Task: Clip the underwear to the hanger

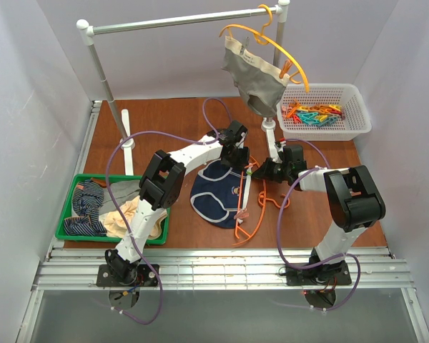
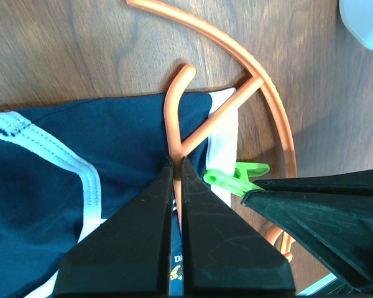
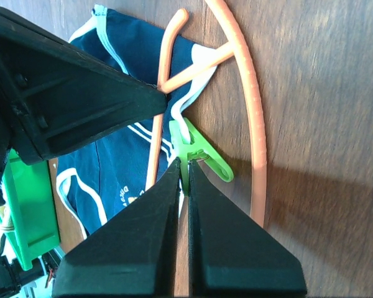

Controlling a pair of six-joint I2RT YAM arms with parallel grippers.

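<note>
Navy underwear [image 1: 213, 193] with white trim lies flat on the table, under an orange hanger [image 1: 258, 221]. My left gripper is shut on the hanger's inner bar, over the underwear. My right gripper is shut on a green clip [image 2: 230, 180], which sits at the white waistband [image 2: 221, 143] just beside that bar. In the right wrist view the band appears between the clip's jaws; whether the clip grips the bar too I cannot tell.
A green bin [image 1: 164, 233] of clothes stands left, a white basket [image 1: 357, 126] of clips back right. A rack [image 1: 182, 21] with a grey garment on a yellow hanger stands behind. Bare table is at front right.
</note>
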